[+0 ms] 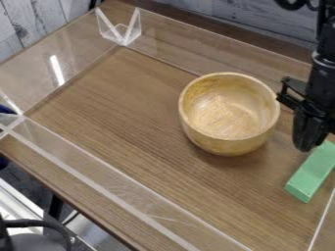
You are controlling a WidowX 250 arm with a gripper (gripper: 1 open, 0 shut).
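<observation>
My black gripper [305,136] is at the right edge, pointing down just above the upper end of a green rectangular object [309,174] on the wooden table. It looks shut, and I see nothing held in it, though its tip is small and dark. A pale wooden bowl [228,112] sits to its left, upright and apart from it.
A clear angular object [119,28] stands at the back left. Black items with cables [26,235] lie at the lower left beyond the table edge. The table [105,127] is clear left of the bowl and in front.
</observation>
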